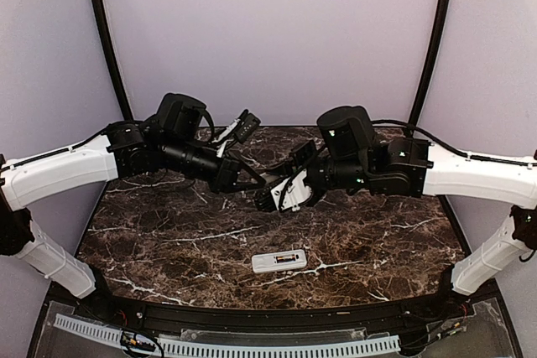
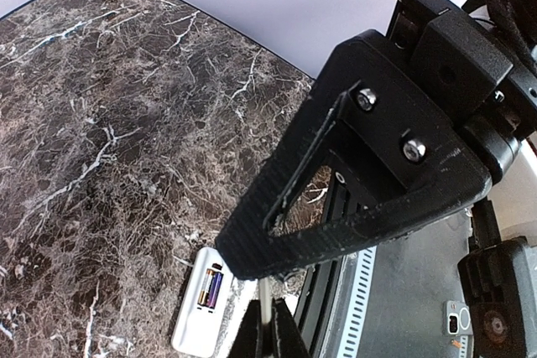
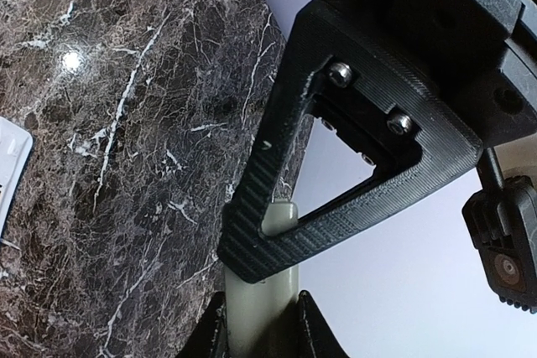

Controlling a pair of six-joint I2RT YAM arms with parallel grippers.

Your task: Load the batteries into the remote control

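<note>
The white remote (image 1: 264, 264) lies on the marble table below both arms; in the left wrist view its open compartment shows batteries (image 2: 210, 289). My left gripper (image 1: 256, 182) and right gripper (image 1: 268, 199) are raised close together above the middle of the table. In the right wrist view a pale, flat, elongated piece (image 3: 262, 308), seemingly the battery cover, stands between the right gripper's fingers; whether they press on it is unclear. In the left wrist view only a thin pale edge shows near the left gripper's fingertips, which look shut; whether they touch it is unclear.
The dark marble (image 1: 168, 241) is bare around the remote, with free room on both sides. A black frame edge and metal rail (image 1: 277, 346) run along the front. Pale walls enclose the back and sides.
</note>
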